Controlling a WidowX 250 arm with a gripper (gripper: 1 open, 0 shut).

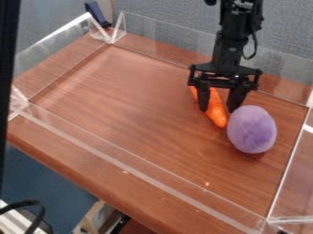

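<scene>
An orange carrot (215, 111) lies on the wooden surface toward the right. The black gripper (221, 97) is down over it, its fingers either side of the carrot's upper part and partly covering it. Whether the fingers touch or grip the carrot I cannot tell. A purple round object, like a ball (251, 130), lies just to the right and in front of the carrot.
Clear low walls edge the wooden board (116, 110) on all sides. The left and middle of the board are clear. A dark cable and some small parts sit outside at the lower left.
</scene>
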